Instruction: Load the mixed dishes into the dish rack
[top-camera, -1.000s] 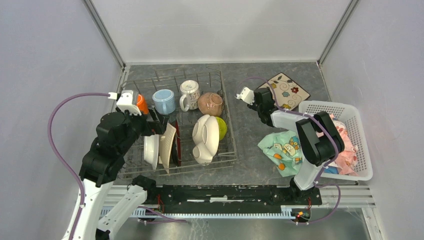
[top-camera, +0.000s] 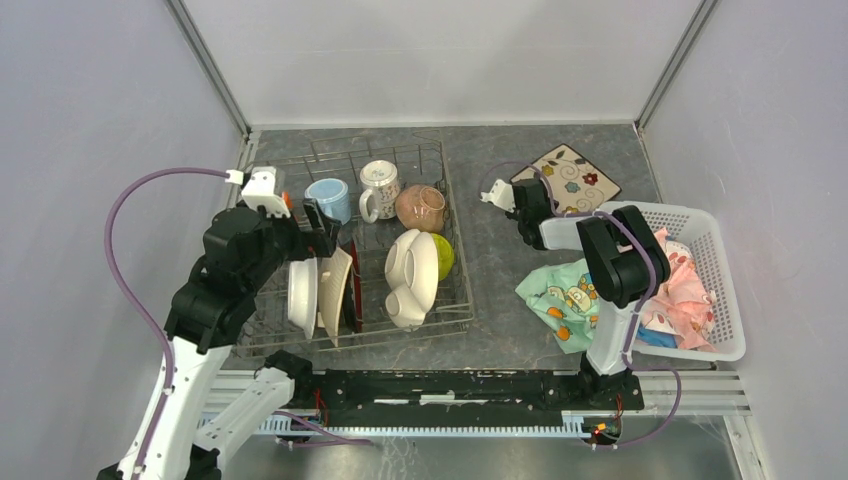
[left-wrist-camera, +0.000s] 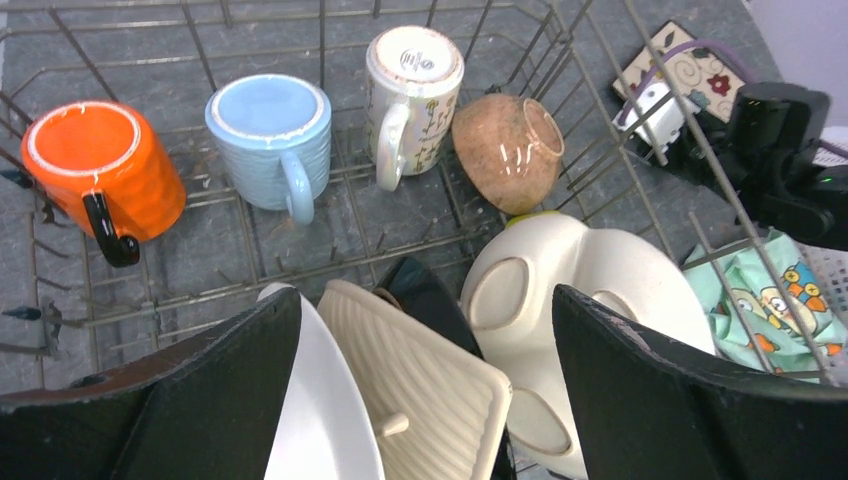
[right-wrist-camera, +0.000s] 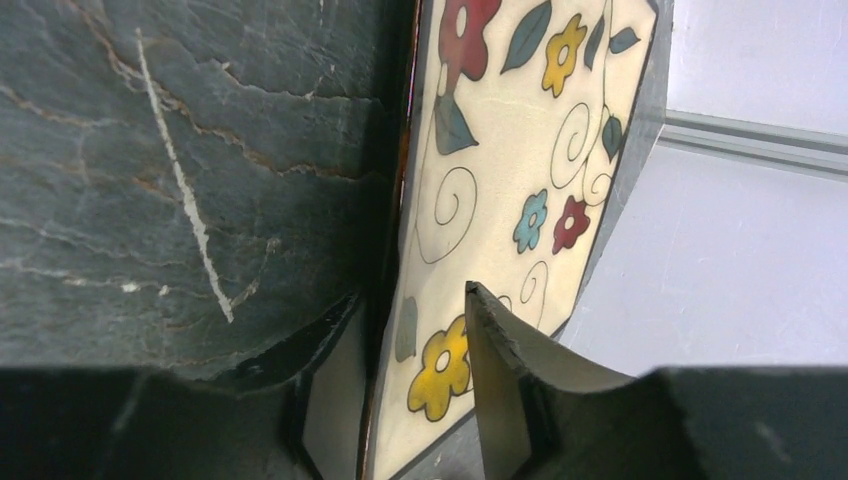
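Note:
A cream square dish with flowers (right-wrist-camera: 520, 130) lies on the grey counter at the back right. My right gripper is part open over its near edge, one finger either side of the rim. My left gripper hangs open above the wire rack (top-camera: 450, 200). The rack holds an orange mug (left-wrist-camera: 98, 160), blue mug (left-wrist-camera: 265, 130), patterned mug (left-wrist-camera: 418, 80), brown bowl (left-wrist-camera: 505, 150), and several white dishes (left-wrist-camera: 530, 270) and plates, upright or tilted.
A white basket (top-camera: 720, 290) with cloths stands at the right. A green cloth (top-camera: 555, 305) lies in front of my right arm. Bare counter (top-camera: 495, 310) separates rack and cloth.
My right gripper has shifted slightly right, and its arm's elbow has moved back and left. My left arm has moved slightly back and right.

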